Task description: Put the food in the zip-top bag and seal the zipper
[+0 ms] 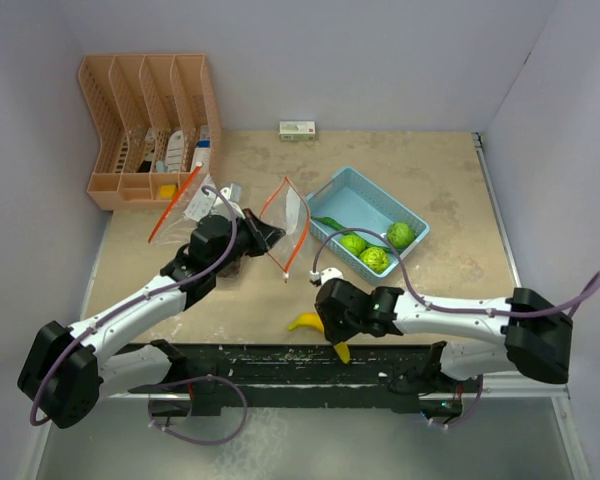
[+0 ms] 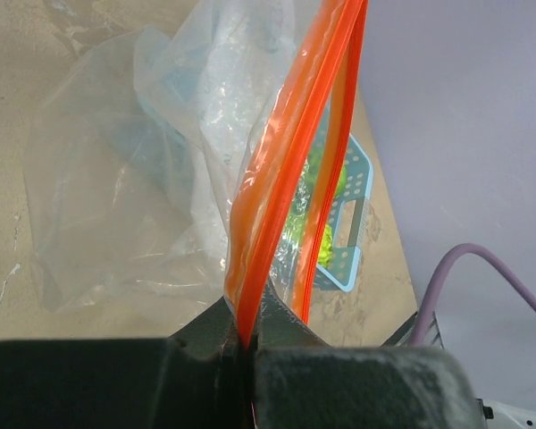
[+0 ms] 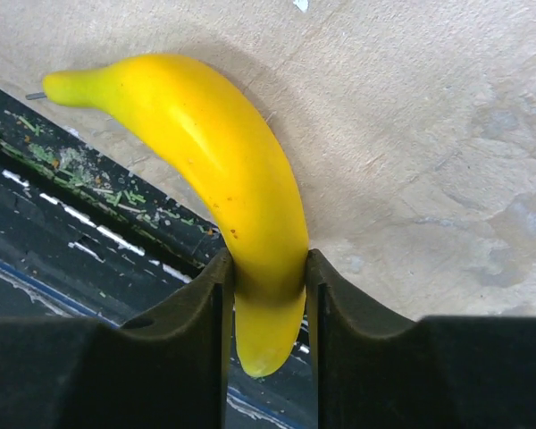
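Note:
A yellow banana lies across the table's front edge, with my right gripper shut around its lower part. From above, the banana shows on both sides of the right gripper. My left gripper is shut on the orange zipper rim of a clear bag. In the top view the bag is held up with its orange-edged mouth gaping, beside the left gripper. Its lower part is hidden behind the left arm.
Right of the bag stands a light blue basket with green vegetables. A peach divided rack fills the back left; a small box rests at the back wall. The table's right side is clear.

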